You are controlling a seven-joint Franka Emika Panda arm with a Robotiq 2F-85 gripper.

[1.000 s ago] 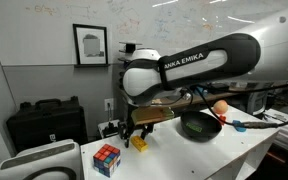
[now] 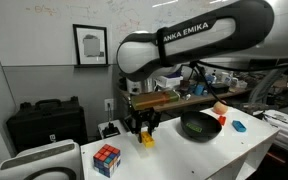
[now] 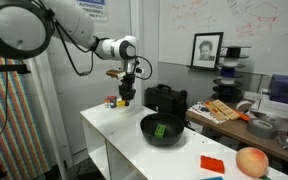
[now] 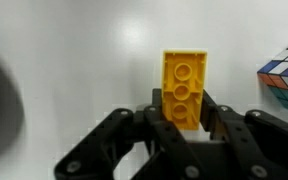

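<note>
A yellow-orange block (image 4: 185, 80) with round marks on its face stands out from between the fingers of my gripper, which is shut on it. In exterior view 1 the gripper (image 2: 142, 128) points down over the white table, and the yellow block (image 2: 147, 139) hangs below it. A Rubik's cube (image 2: 107, 158) rests on the table to the left, apart from the gripper; in the wrist view the cube (image 4: 286, 74) shows at the right edge. The black pan (image 2: 200, 125) lies to the right, with a green piece (image 3: 160, 130) inside it.
A peach-coloured ball (image 3: 252, 161), a red block (image 3: 212, 163) and a blue item (image 2: 239, 126) lie past the pan. A black case (image 2: 47, 124) and a white appliance (image 2: 39, 164) stand at the left. Between cube and pan the table is bare.
The yellow block was lying lower on the table beneath the gripper. Now gripper and block are a little higher and farther right, away from the cube.
</note>
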